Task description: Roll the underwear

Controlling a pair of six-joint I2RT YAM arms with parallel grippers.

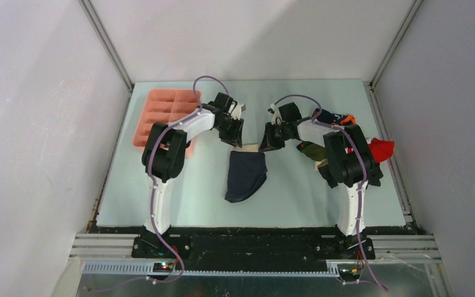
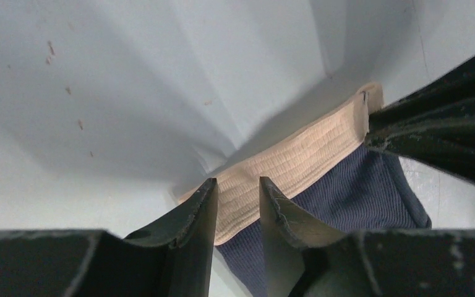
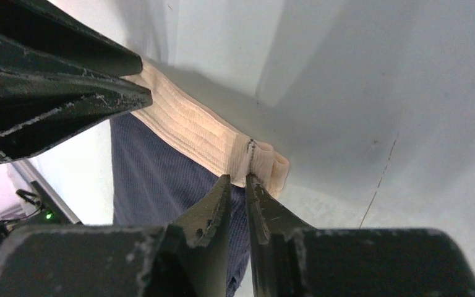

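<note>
Dark navy underwear [image 1: 246,176] lies folded on the table, its beige waistband [image 1: 246,148] along the far edge. At the waistband's left end, my left gripper [image 1: 239,145] has its fingers [image 2: 205,207] a little apart, with the band [image 2: 290,164] showing between and behind them. My right gripper [image 1: 262,150] is at the other end, its fingers narrowly parted over the waistband [image 3: 207,133] near its folded corner. In both wrist views the band runs between the two grippers. Whether the cloth is pinched by either one does not show clearly.
A pink divided box [image 1: 167,106] stands at the back left, behind the left arm. Crumpled clothes, including a red piece [image 1: 381,150], are heaped at the right, partly under the right arm. The table [image 1: 284,207] in front is clear.
</note>
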